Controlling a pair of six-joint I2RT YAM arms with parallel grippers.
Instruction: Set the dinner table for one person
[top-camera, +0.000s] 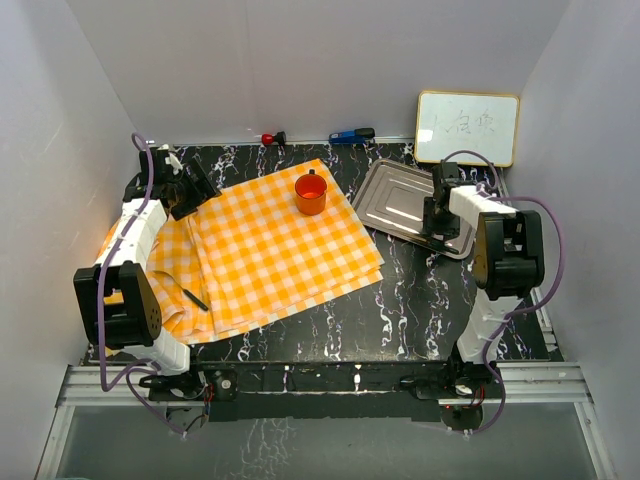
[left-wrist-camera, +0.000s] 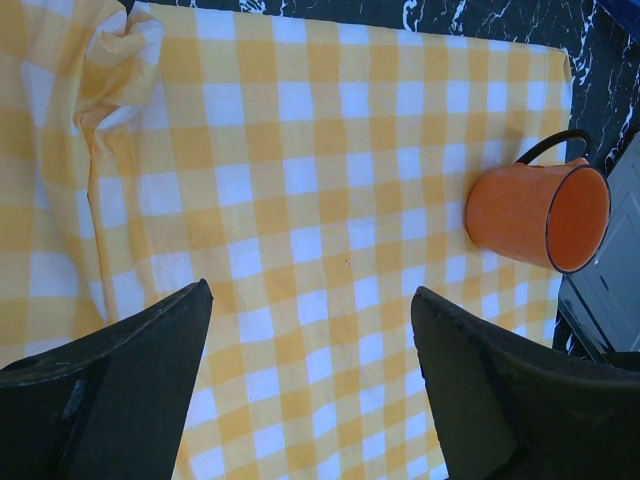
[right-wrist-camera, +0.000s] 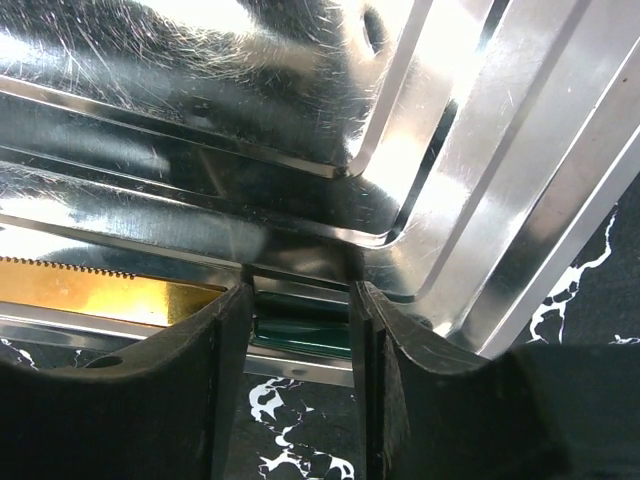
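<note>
A yellow checked cloth (top-camera: 270, 250) covers the left and middle, bunched on its left side, with a dark slim object (top-camera: 195, 298) on it. An orange mug (top-camera: 310, 200) (left-wrist-camera: 515, 215) stands toward its back right. My left gripper (top-camera: 190, 200) is open above the cloth's back-left, nothing between its fingers. A metal tray (top-camera: 385, 205) (right-wrist-camera: 520, 180) lies at the right. Along its front edge lie a gold serrated knife blade (right-wrist-camera: 90, 290) and a dark green handle (right-wrist-camera: 300, 335). My right gripper (top-camera: 440, 230) is part open, lowered around that handle.
A whiteboard (top-camera: 466, 125) leans at the back right. A red-and-black object (top-camera: 272, 138) and a blue tool (top-camera: 350, 135) lie along the back wall. Dark table (top-camera: 390, 310) is clear in front of the tray.
</note>
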